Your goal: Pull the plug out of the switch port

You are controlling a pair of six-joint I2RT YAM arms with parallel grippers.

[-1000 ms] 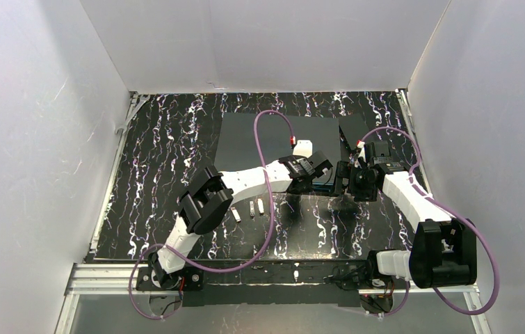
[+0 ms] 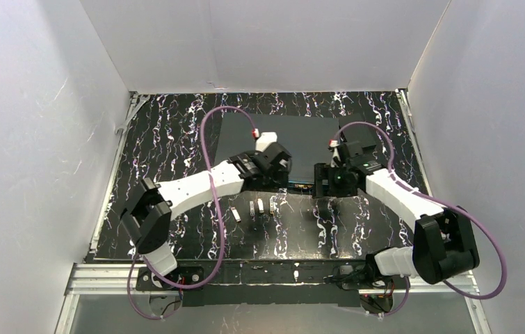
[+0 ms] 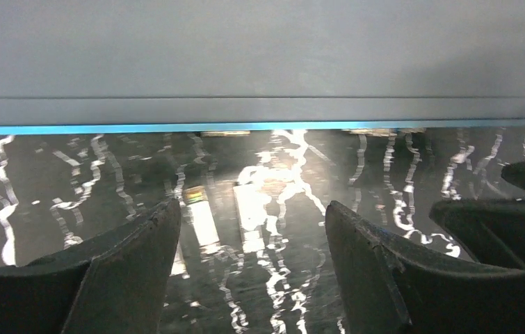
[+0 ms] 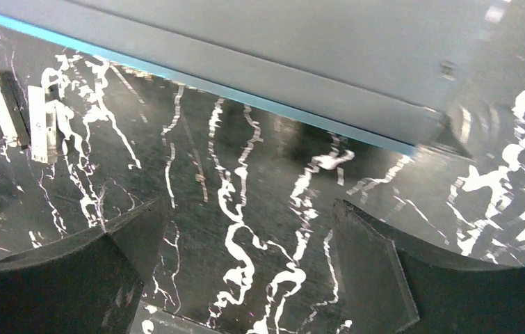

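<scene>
The switch is a flat grey box (image 2: 308,132) with a blue front edge (image 3: 127,129). Short gold ends (image 3: 224,133) peek out below that edge in the left wrist view, but the port openings are hidden. Over the front edge, my left gripper stands open and empty, fingers apart. Small plug-like modules, such as a white one (image 3: 204,219) and a paler one (image 3: 249,217), lie on the table beneath it. My right gripper is open too, with only table between its fingers, in front of the switch's right part.
The black marbled table (image 2: 301,233) is clear in front of the switch, right of the loose modules (image 4: 5,108). Both grippers are close together. A purple cable (image 2: 222,223) loops along the left arm, another (image 2: 485,233) along the right.
My left gripper has moved left along the switch's front edge. The right gripper has shifted left. The switch has not moved.
</scene>
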